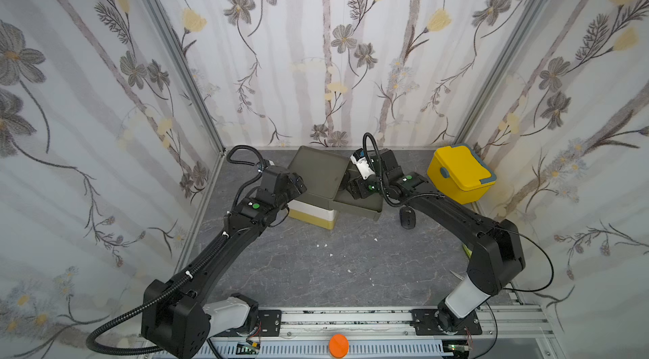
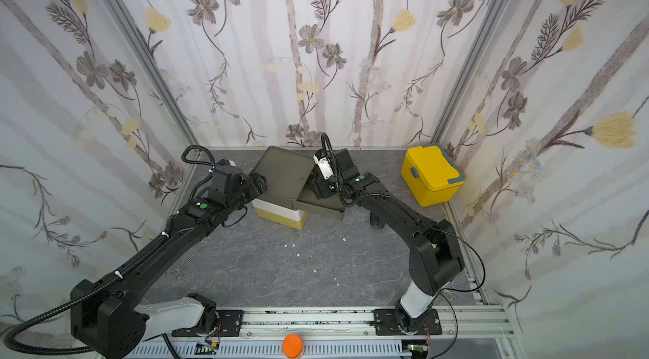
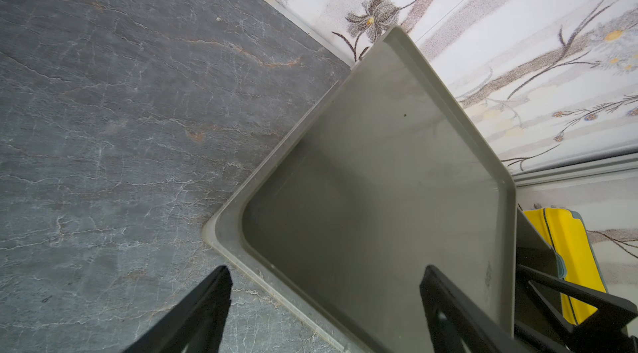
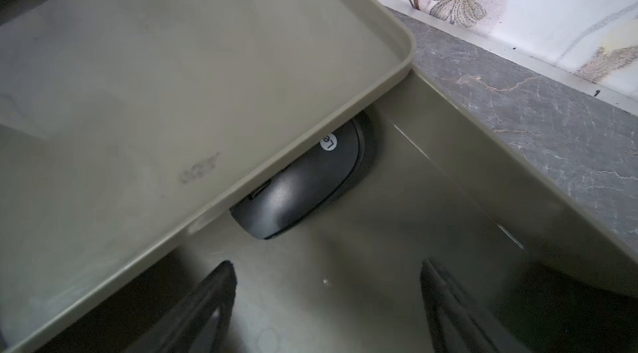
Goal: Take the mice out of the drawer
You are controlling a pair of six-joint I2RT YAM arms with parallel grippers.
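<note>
Under the rim of the cabinet's grey-green top (image 4: 166,80), a black mouse (image 4: 305,183) lies on the floor of the pulled-out drawer (image 4: 398,220), its far side hidden by that rim. Above the drawer, my right gripper has its fingers apart, with only drawer floor between them and the mouse ahead. A second dark mouse (image 1: 407,217) rests on the table to the right of the drawer. Over at the cabinet's left front corner, my left gripper is open, its fingers apart on either side of the view with nothing held.
The cabinet has white and yellow lower drawers (image 1: 311,215). A yellow box (image 1: 461,173) stands at the back right. Small white scraps (image 1: 350,271) dot the table in front, which is otherwise largely clear between the arms.
</note>
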